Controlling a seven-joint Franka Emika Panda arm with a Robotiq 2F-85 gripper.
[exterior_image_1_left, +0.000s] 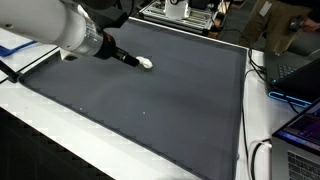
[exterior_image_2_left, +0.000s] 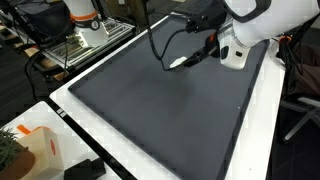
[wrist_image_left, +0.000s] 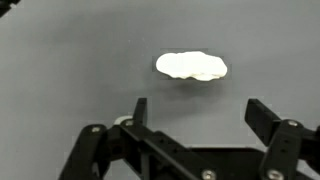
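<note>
A small white, elongated thing with a wavy edge lies on the dark grey table top; it looks like folded cloth or paper, though I cannot tell which. My gripper is open, its fingers wide apart and nothing between them. In the wrist view the white thing is beyond the fingertips, clear of both. From the first exterior view, the gripper appears just left of the white thing. The second exterior view has the white thing close beside the dark fingers. A pale bit peeks out behind the left finger, mostly hidden.
Bare surface spreads over most of the grey table top. Laptops stand off its right side. In the second exterior view, an orange and white device sits beyond the table, and a dark cable loops near the gripper.
</note>
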